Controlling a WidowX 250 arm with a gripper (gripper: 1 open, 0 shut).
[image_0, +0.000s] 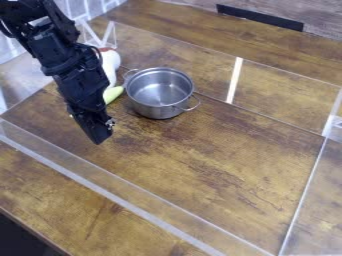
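Observation:
My gripper hangs low over the wooden table at the left, shut, with nothing visible between its fingers. A steel pot with two side handles sits to its upper right. A pale yellow-green item lies between the arm and the pot, partly hidden by the arm. Behind the arm is a white object, also partly hidden.
The wooden table is clear across the middle, right and front. Clear panel edges run along the left, front and right. A dark slot is at the back edge.

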